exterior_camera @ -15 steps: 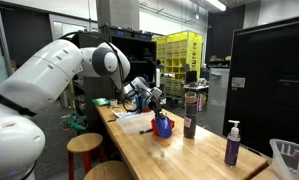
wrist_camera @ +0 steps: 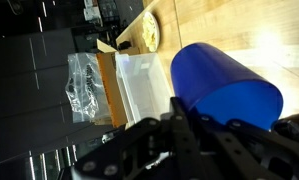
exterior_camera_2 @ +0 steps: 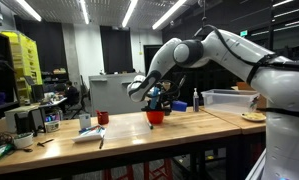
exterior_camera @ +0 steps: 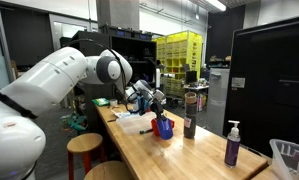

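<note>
My gripper is shut on a blue cup (wrist_camera: pixel 229 82), with a finger at the cup's rim in the wrist view. In the second exterior view the blue cup (exterior_camera_2: pixel 172 105) is tipped on its side, up at the top of a red container (exterior_camera_2: pixel 155 117) on the table. The first exterior view has the blue cup (exterior_camera: pixel 165 129) in front of the red container (exterior_camera: pixel 156 125), which it partly covers. What the red container holds is hidden.
A dark canister (exterior_camera: pixel 190 123) stands close to the cup's right, and a purple pump bottle (exterior_camera: pixel 232 145) is farther along the table. A clear white bin (exterior_camera_2: pixel 230 101) lies toward that end. Bare wood (exterior_camera: pixel 174 160) stretches across the near side.
</note>
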